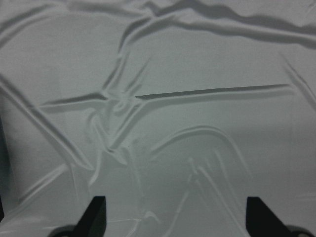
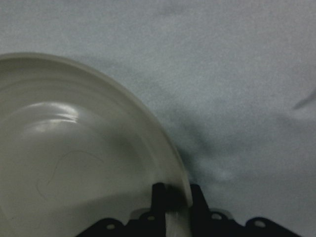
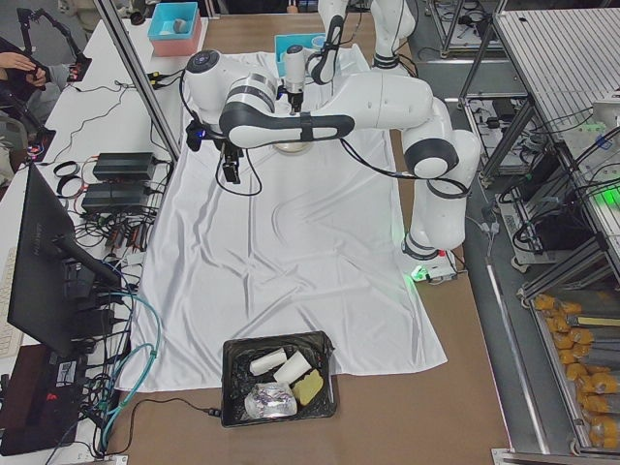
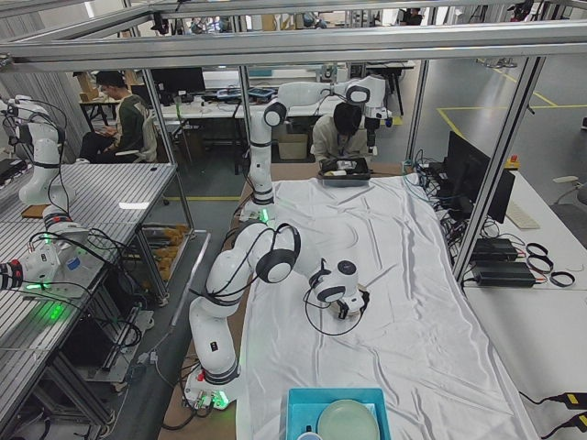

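Observation:
A pale round dish point(image 2: 74, 138) rests on the white cloth; in the left camera view it is mostly hidden behind the near arm. My right gripper is at the dish's rim, one finger inside and the other just outside, closed about that rim. My left gripper hangs open over bare, wrinkled cloth with nothing between its fingers.
A blue tray point(image 4: 298, 408) with a green plate point(image 4: 362, 422) and a cup stands at the far end from the black tray point(image 3: 231, 378) holding wrapped items. The middle of the cloth point(image 3: 281, 262) is clear. A monitor and cables line one side.

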